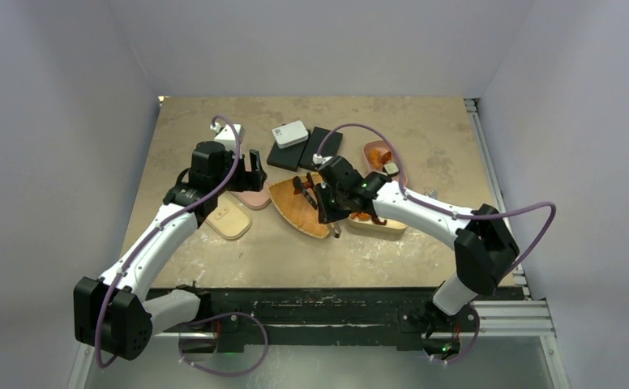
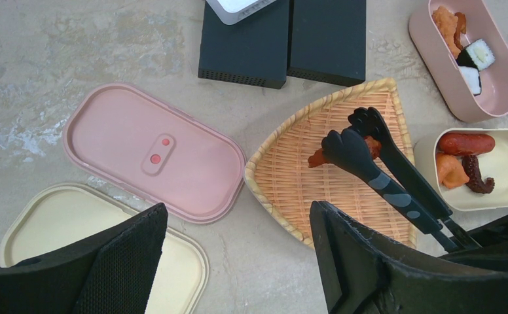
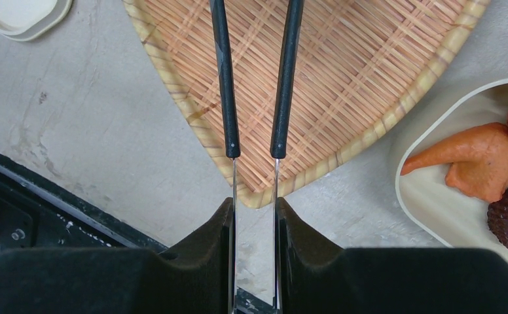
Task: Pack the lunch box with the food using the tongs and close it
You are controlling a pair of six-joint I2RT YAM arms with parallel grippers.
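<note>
My right gripper has the metal arms of black-tipped tongs [image 3: 284,98] between its partly spread fingers. In the left wrist view, the spread heads of the tongs [image 2: 389,157] are over the wicker basket [image 2: 287,157]. A reddish-brown food piece [image 2: 315,159] runs behind the near head and shows between both heads; whether they pinch it I cannot tell. Beside the basket is the cream box [image 2: 507,186] with a sausage [image 2: 467,144], an orange piece [image 2: 451,171] and a dark tentacle [image 2: 477,176]. My left gripper is open and empty.
A pink box [image 2: 507,98] with fried pieces and rice rolls stands behind the cream one. Pink lid [image 2: 107,137] and cream lid [image 2: 61,229] lie left of the basket. Dark boxes [image 2: 326,39] and a white device [image 2: 235,8] sit behind it. The front table area is clear.
</note>
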